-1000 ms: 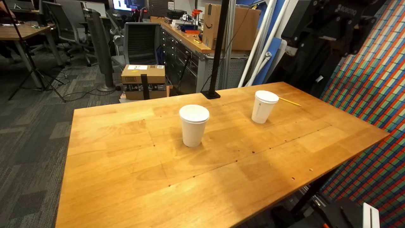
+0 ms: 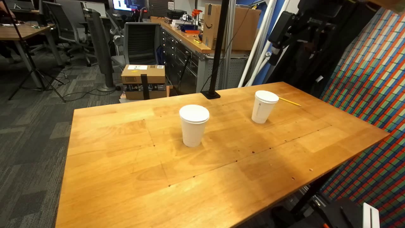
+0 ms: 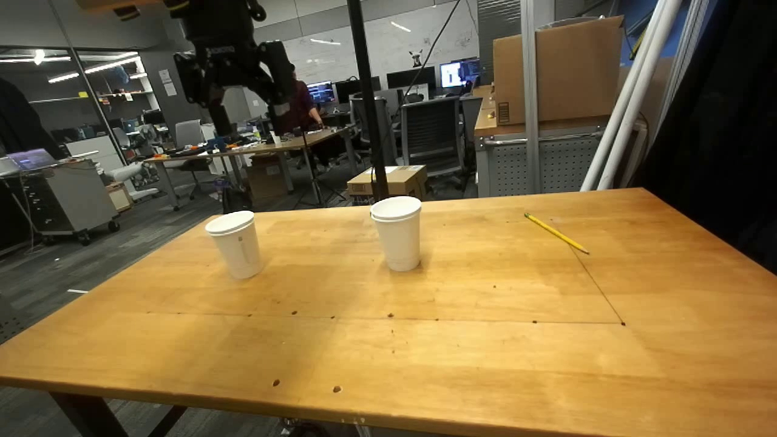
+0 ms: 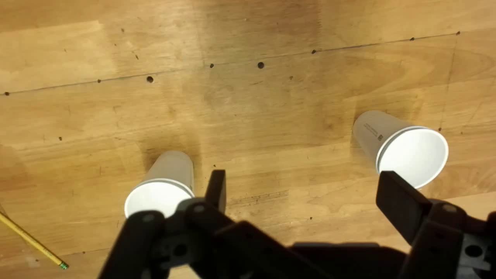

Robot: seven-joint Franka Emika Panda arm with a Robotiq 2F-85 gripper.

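Observation:
Two white paper cups stand upright and apart on the wooden table. One cup [image 2: 193,131] [image 3: 241,249] [image 4: 379,132] is on the right in the wrist view. The other cup [image 2: 262,109] [image 3: 401,239] [image 4: 173,169], nearer the pencil, is on the left there. Both have double white rims; whether they are lidded or nested is unclear. My gripper [image 3: 251,120] hangs well above the table, open, its fingers spread with nothing between them. In the wrist view its fingers partly overlap the cups' outlines.
A yellow pencil [image 3: 556,232] [image 4: 30,239] lies flat on the table [image 3: 466,364]. Along the far edge rises a black post [image 2: 217,57]. Most of the tabletop is bare, including the space between the cups.
In exterior view 1 my gripper has shifted left and slightly down, and its angle looks turned. The cups and pencil have stayed put.

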